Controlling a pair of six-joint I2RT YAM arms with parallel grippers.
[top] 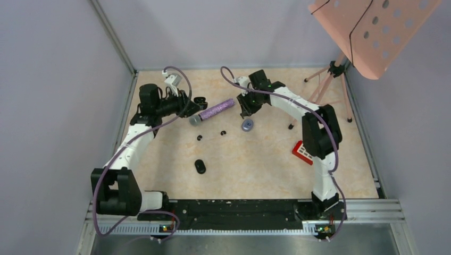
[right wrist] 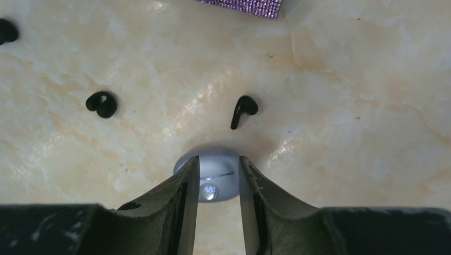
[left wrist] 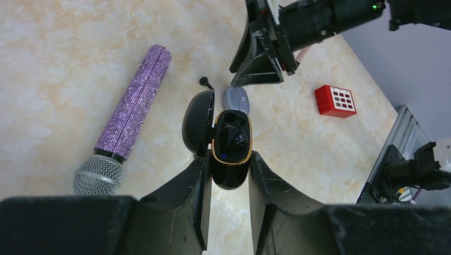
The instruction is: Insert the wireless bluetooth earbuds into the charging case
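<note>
The charging case (left wrist: 232, 139) is black with a gold rim, its lid raised, and my left gripper is shut on it above the table. On the table lies a black wireless earbud (right wrist: 244, 110) with a stem, outside the case. Just behind a grey-blue rounded device, it rests apart from my right fingers. The right gripper stands open over that device, nothing between its fingertips. From above, the same gripper (top: 243, 114) hovers close to the earbud. Whether anything sits in the case's wells is hard to tell.
The grey-blue device (top: 247, 125) lies near the right gripper. A purple glittery microphone (top: 216, 109) crosses the table's rear. Two small black pieces (top: 223, 133) and a black oval (top: 200, 166) lie left of centre. A red box (top: 302, 152) sits right. The front middle is bare.
</note>
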